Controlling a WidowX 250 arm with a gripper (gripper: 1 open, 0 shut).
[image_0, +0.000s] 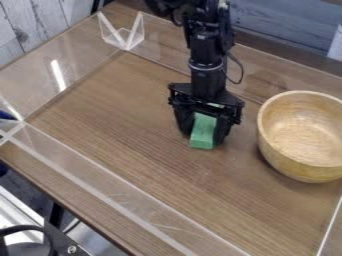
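The black robot arm reaches down from the top centre to the middle of the wooden table. Its gripper is low over a small green object, with dark finger parts on both sides of it. Whether the fingers press on the green object or only surround it is not clear.
A large tan bowl stands at the right, close to the gripper. A clear plastic V-shaped piece is at the upper left. The table is clear to the left and in front. Dark items sit at the lower left edge.
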